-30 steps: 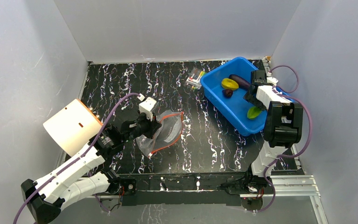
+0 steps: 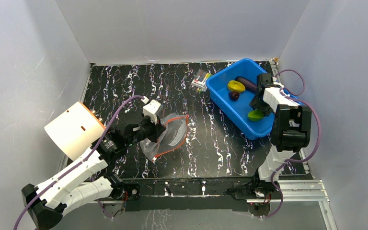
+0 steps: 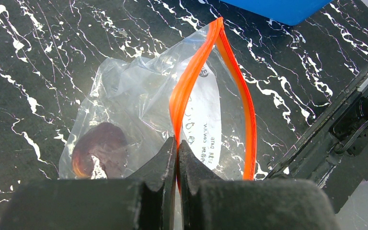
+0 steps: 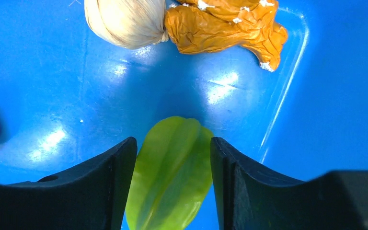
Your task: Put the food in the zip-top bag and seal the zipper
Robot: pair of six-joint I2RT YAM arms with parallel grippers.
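The clear zip bag (image 2: 175, 129) with orange zipper lies on the marble table; in the left wrist view a reddish round item (image 3: 98, 148) shows inside. My left gripper is shut on the bag's orange zipper edge (image 3: 191, 81). In the blue bin (image 2: 232, 112), my right gripper is part open around a green starfruit-like food (image 4: 170, 177); whether its fingers press on it I cannot tell. Above it lie a pale bulb (image 4: 124, 19) and an orange crinkled food (image 4: 220, 28).
The bin also holds a yellow food (image 2: 235, 86), an eggplant (image 2: 247, 82) and a dark round item (image 2: 234, 95). A small packet (image 2: 200, 80) lies beside it. A white board (image 2: 74, 129) stands left; free table lies between bag and bin.
My right gripper has shifted slightly to the front and left, and the green food has moved a little. The left arm and bag have not moved.
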